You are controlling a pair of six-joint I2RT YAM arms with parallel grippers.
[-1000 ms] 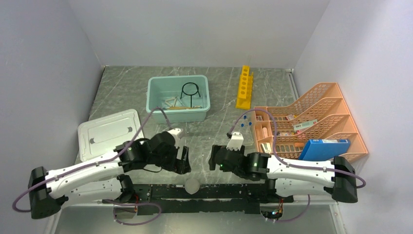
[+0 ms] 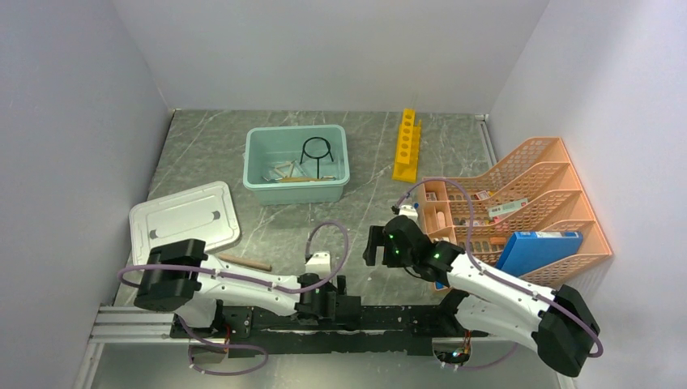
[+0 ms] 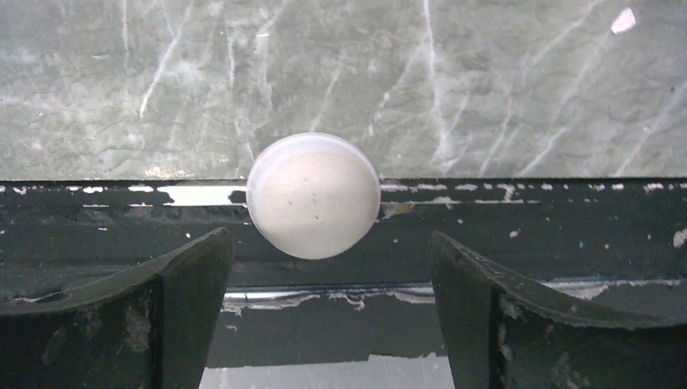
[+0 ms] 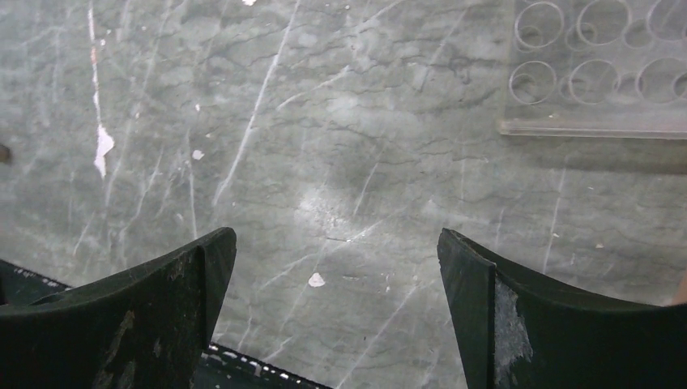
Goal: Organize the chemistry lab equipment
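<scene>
My left gripper is open above a round white disc (image 3: 313, 194) lying on the front edge of the table, with nothing between its fingers. My right gripper is open over bare tabletop, beside a clear tube rack (image 4: 595, 105) at upper right in the right wrist view. A teal bin (image 2: 296, 194) holds a black ring stand (image 2: 317, 159) and glassware. A yellow test tube rack (image 2: 405, 146) stands at the back right.
A white lid (image 2: 178, 219) and a wooden stick (image 2: 247, 262) lie at left. An orange organizer (image 2: 526, 170) with a blue box (image 2: 535, 251) fills the right. The centre is fairly clear.
My left gripper has moved right and toward the front, over the disc. My right gripper has shifted slightly right and back, its arm swinging.
</scene>
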